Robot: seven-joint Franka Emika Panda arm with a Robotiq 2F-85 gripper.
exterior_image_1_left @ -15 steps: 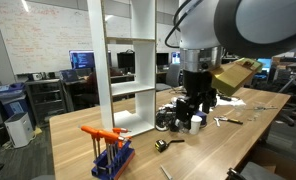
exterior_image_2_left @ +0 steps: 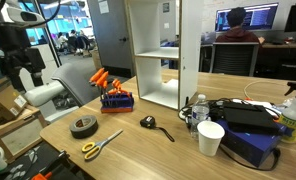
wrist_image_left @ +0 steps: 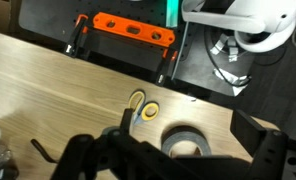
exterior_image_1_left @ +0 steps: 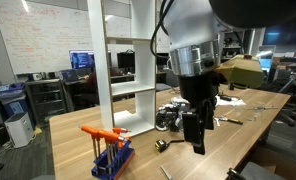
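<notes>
My gripper is open over the front of the wooden table, its two dark fingers wide apart with nothing held. Beneath it in the wrist view lie yellow-handled scissors (wrist_image_left: 145, 113) and, closer to the right finger, a roll of dark tape (wrist_image_left: 185, 140). Exterior view 2 shows the gripper (exterior_image_2_left: 26, 82) high at the left, well clear of the tape roll (exterior_image_2_left: 84, 126) and the scissors (exterior_image_2_left: 101, 146). Seen from exterior view 1, the gripper (exterior_image_1_left: 194, 132) covers part of the table behind it.
A blue rack (exterior_image_2_left: 117, 101) holds several orange-handled tools. Near it stands a tall white shelf (exterior_image_2_left: 160, 92). A white cup (exterior_image_2_left: 210, 137), a clear bottle (exterior_image_2_left: 199, 112) and a blue box (exterior_image_2_left: 250, 145) crowd the right. Bare tabletop lies at front centre.
In exterior view 1 the gripper has come lower and looks larger, and the arm has turned somewhat. The white cup behind it is now hidden. The table objects appear unmoved.
</notes>
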